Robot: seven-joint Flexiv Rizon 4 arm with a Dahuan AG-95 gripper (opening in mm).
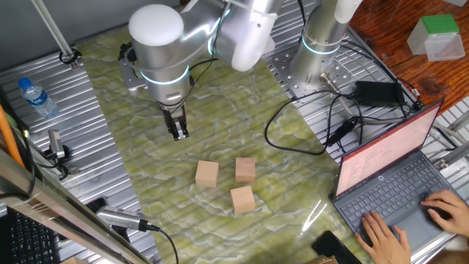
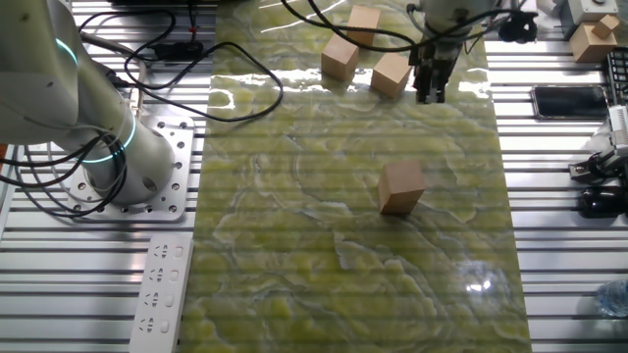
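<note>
Three plain wooden cubes sit on the green marbled mat (image 1: 242,95) in exterior view 1: a left cube (image 1: 207,174), a right cube (image 1: 245,169) and a front cube (image 1: 242,199). Exterior view 2 also shows a fourth block (image 2: 400,188), standing alone nearer that camera; in exterior view 1 the arm hides it. My gripper (image 1: 180,136) points down, apart from the group of three. In exterior view 2 the gripper (image 2: 431,95) appears just to the right of that group. Its fingertips look close together, too small to tell whether they are open or shut. No block shows between them.
A loose black cable (image 1: 275,136) loops over the mat's right side. The laptop (image 1: 388,176), with a person's hands on it, and a phone (image 1: 335,247) are at the lower right. A metal cylinder device (image 1: 121,218) lies left of the mat. The mat's near half in exterior view 2 is largely clear.
</note>
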